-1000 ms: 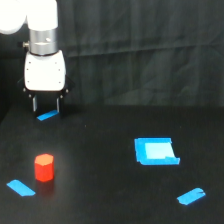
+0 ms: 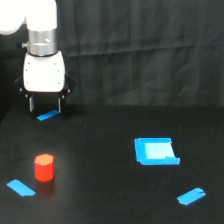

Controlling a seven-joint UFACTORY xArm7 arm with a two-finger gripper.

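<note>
A red, block-like object with an angular outline (image 2: 44, 167) rests on the black table at the front left. At the back left hangs the white arm's gripper (image 2: 45, 104), its two dark fingers spread apart with nothing visible between them. The gripper is well behind the red object and not touching it. To the right of centre lies a white square (image 2: 159, 151) edged with blue tape; nothing sits on it.
Strips of blue tape lie on the table: one under the gripper (image 2: 48, 115), one at the front left (image 2: 20, 187), one at the front right (image 2: 190, 196). A dark curtain (image 2: 140, 50) hangs behind. The table's middle is clear.
The gripper looks slightly lower, and its fingers appear a little wider apart. The red object, the white square and the tape strips have not moved.
</note>
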